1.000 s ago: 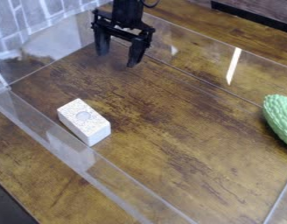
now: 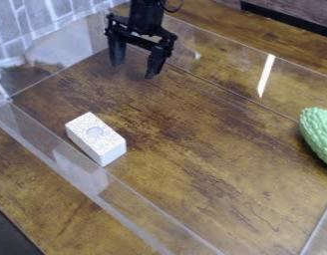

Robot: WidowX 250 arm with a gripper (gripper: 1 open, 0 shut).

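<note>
The black gripper (image 2: pixel 136 62) hangs over the back left of the wooden tray area, its two fingers spread apart with nothing visible between them. A white speckled rectangular block (image 2: pixel 97 138) lies at the front left. At the right edge of the view is a pale green bumpy object (image 2: pixel 317 134), like a bitter melon, partly cut off by the frame.
Clear low walls (image 2: pixel 265 75) surround the wooden surface (image 2: pixel 193 159). The middle of the surface is bare. A whitish tiled backdrop is at the top left, a dark strip at the top right.
</note>
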